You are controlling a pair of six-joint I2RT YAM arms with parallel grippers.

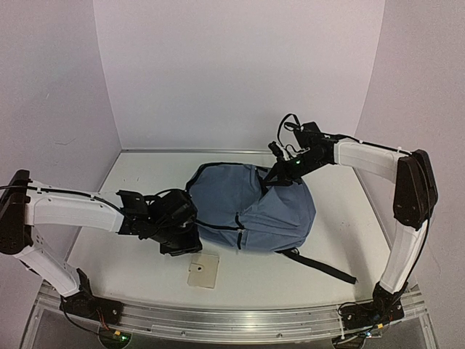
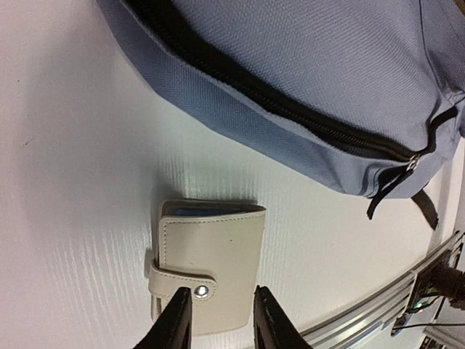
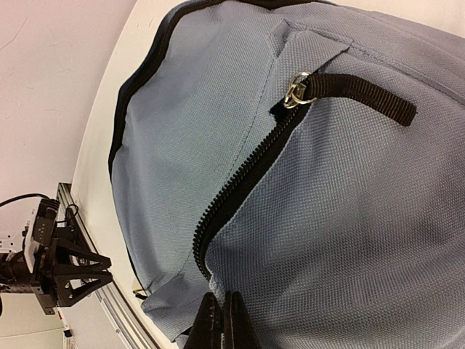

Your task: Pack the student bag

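The blue-grey bag (image 1: 254,211) lies on its side, its zipped opening partly parted. In the right wrist view, my right gripper is shut on the bag's fabric at the edge of the black zipper (image 3: 240,182). A beige wallet (image 1: 204,270) with a snap strap lies flat on the table in front of the bag. Above it is my left gripper, its fingers apart and nothing gripped between them; the wallet (image 2: 211,254) shows below and beyond the fingertips. The top view hides these fingertips under the wrist.
A black strap (image 1: 320,267) trails from the bag to the front right. The metal rail (image 1: 232,313) runs along the table's front edge. Bare table (image 1: 109,258) shows at the left, and more is clear at the far right.
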